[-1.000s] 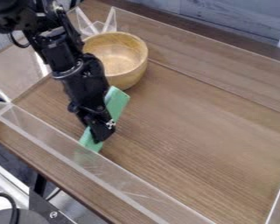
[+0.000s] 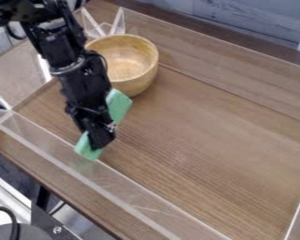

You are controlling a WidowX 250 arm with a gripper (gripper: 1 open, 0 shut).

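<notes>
My black gripper [image 2: 93, 120] reaches down from the upper left over the wooden tabletop, at a green object [image 2: 89, 147] on the wood. The green object is partly behind the gripper's dark fingers, its green showing below and to the right of them. Whether the fingers are closed on it I cannot tell.
A tan bowl [image 2: 140, 66] stands behind the gripper at top centre. Clear plastic edging [image 2: 65, 167] runs along the front left. The right side of the wooden table [image 2: 221, 141] is clear.
The gripper has shifted slightly left and its shape has turned a little. The green object now shows a little further left.
</notes>
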